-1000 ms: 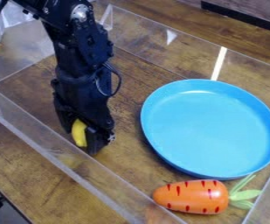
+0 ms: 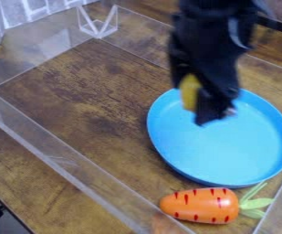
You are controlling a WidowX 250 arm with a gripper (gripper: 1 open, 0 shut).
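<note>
My dark gripper, blurred by motion, is shut on a yellow object and hangs over the upper left part of a blue plate. The yellow object is partly hidden by the gripper, so its full shape is unclear.
An orange toy carrot with green leaves lies just in front of the plate. Clear plastic walls border the wooden surface, whose left part is bare.
The gripper has lifted the yellow object from the left of the wooden surface and carried it rightward and up, over the plate. The plate and carrot have not moved.
</note>
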